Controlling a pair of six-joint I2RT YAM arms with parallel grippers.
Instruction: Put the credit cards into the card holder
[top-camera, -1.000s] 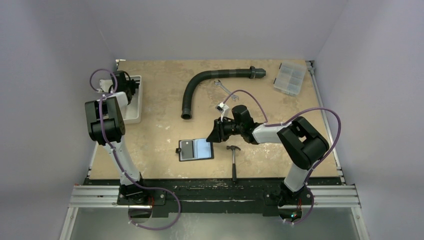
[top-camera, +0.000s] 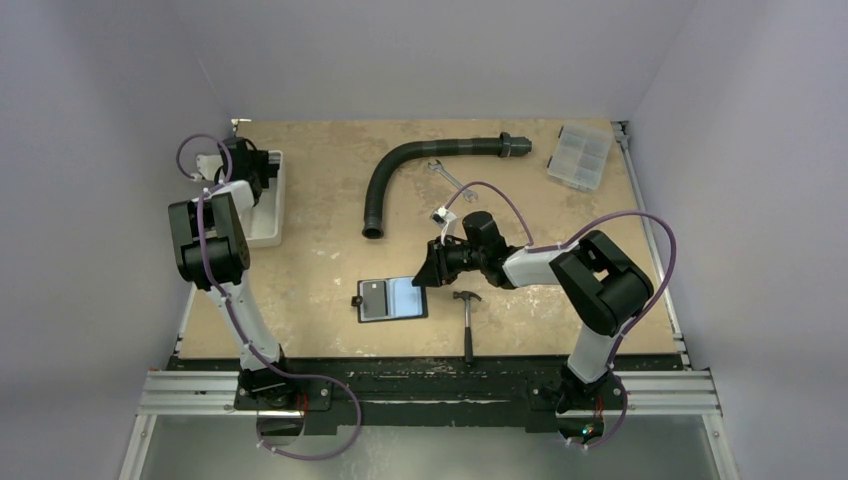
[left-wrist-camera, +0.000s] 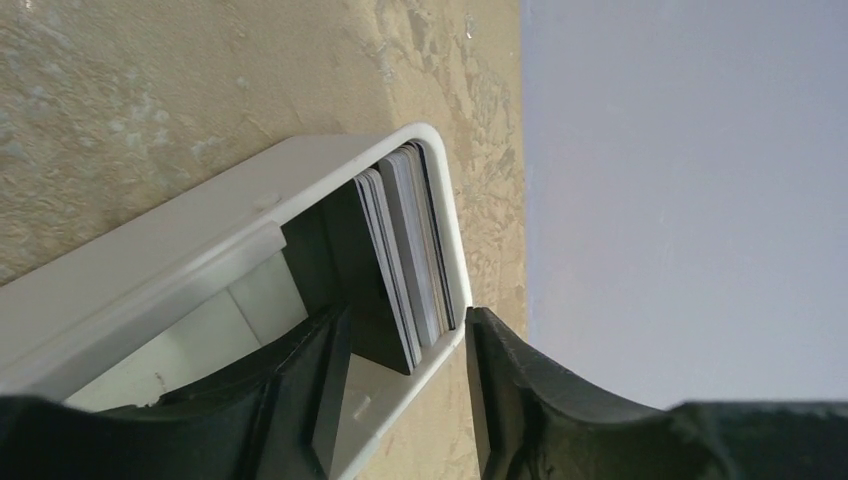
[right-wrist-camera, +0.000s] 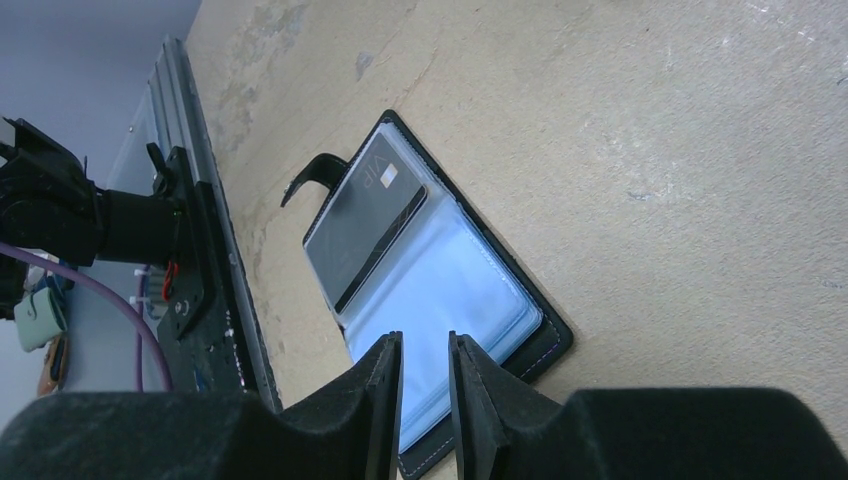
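The card holder (top-camera: 394, 299) lies unfolded on the table, with a dark grey card marked VIP (right-wrist-camera: 369, 210) in one side and a clear pale blue sleeve (right-wrist-camera: 452, 280) on the other. Several cards (left-wrist-camera: 412, 250) stand on edge, packed against the end wall of a white bin (left-wrist-camera: 190, 275). My left gripper is over that end of the bin, open, its fingers spread to either side of the cards' near end. Beside the holder's sleeve side is my right gripper, its fingers a little apart and nothing between them.
A hammer (top-camera: 468, 330) lies right of the holder. Farther back are a black hose (top-camera: 400, 160), a wrench (top-camera: 453, 180) and a clear compartment box (top-camera: 580, 157). The table between the bin and the holder is clear.
My left gripper has shifted slightly toward the back of the white bin. The right arm has barely moved, and the holder lies where it was.
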